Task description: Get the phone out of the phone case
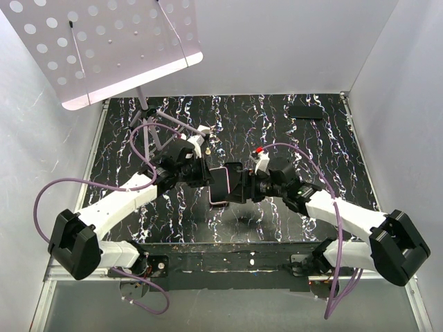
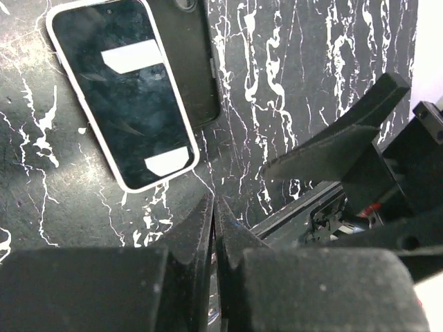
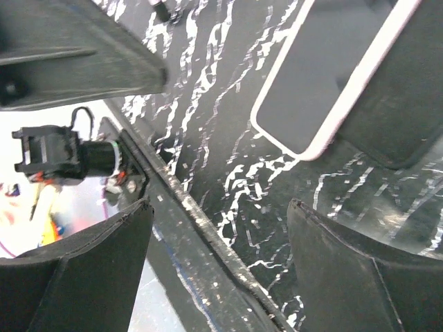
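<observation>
The phone point(image 1: 219, 185), pale-edged with a dark screen and two white reflections, lies screen up on the table. Alongside it is the empty-looking black phone case point(image 1: 234, 168); in the left wrist view the phone point(image 2: 114, 83) hides one long edge of the case point(image 2: 190, 62). I cannot tell whether they touch. My left gripper has its fingers together with nothing between them, and the phone is outside, beyond the tips. My right gripper is open, bare table between its fingers, near the phone's front end.
A flat black slab point(image 1: 305, 112) lies at the back right. At the back left stands a tripod point(image 1: 149, 121) beneath a large perforated panel point(image 1: 111, 41). Both grippers are close together around the phone. The right part of the marble-patterned table point(image 1: 332, 162) is free.
</observation>
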